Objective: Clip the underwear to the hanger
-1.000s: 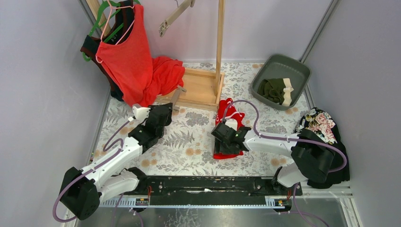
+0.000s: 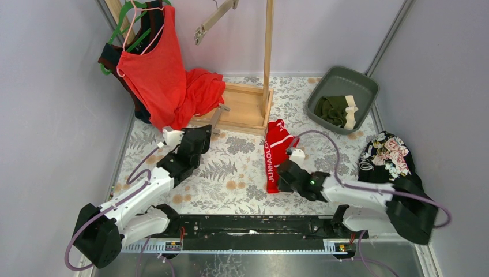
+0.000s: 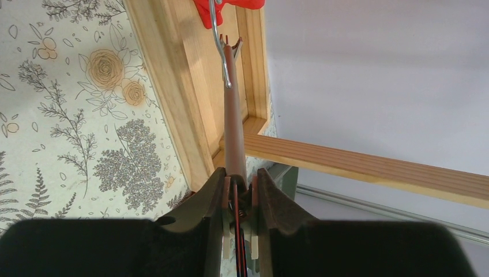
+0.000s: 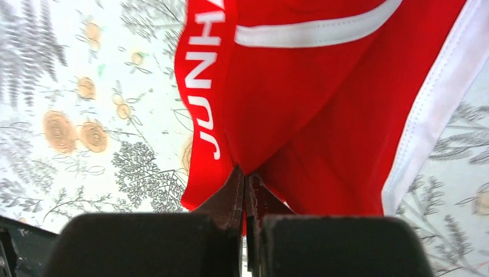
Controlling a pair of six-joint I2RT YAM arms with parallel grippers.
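Red underwear with white lettering and trim lies folded on the floral surface, right of centre. My right gripper is shut at its lower part, tips down on the fabric; whether cloth is pinched between them cannot be told. My left gripper is shut on a beige plastic hanger with a metal hook, held up in front of the wooden stand's base, pointing away from the gripper.
Clothes hang on the stand at back left, above its wooden tray. A grey bin with green cloth stands back right; floral black fabric lies at far right. The centre surface is mostly clear.
My right gripper has moved right, uncovering more of the underwear's left part, which looks narrower. The left arm and hanger have not moved.
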